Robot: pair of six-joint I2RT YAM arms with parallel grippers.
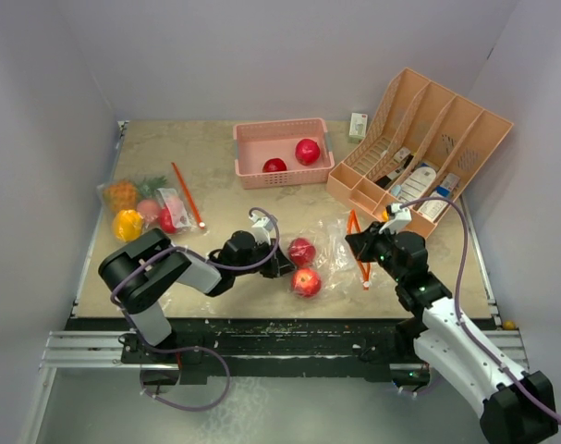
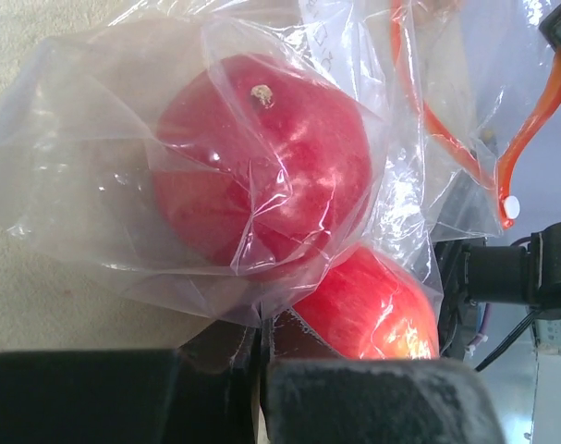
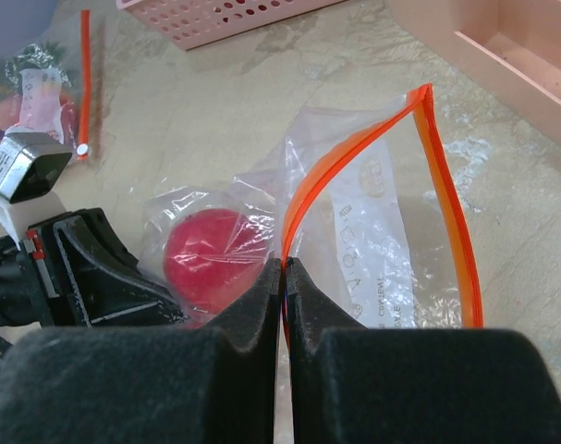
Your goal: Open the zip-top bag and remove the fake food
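A clear zip bag (image 1: 335, 250) lies in the middle, holding a red fruit (image 2: 262, 157) and a lighter red apple (image 1: 306, 283). My left gripper is shut at the bag's left side, against the film beside the two fruits; whether film is between its fingertips is unclear. My right gripper is shut on the orange-edged mouth of the bag (image 3: 446, 194), holding it raised so the edge forms a loop.
A pink basket (image 1: 250, 174) with two red fruits stands at the back. A plastic organizer (image 1: 400, 102) is at back right. Another bag of fake food (image 1: 128, 222) with an orange zip edge lies at left.
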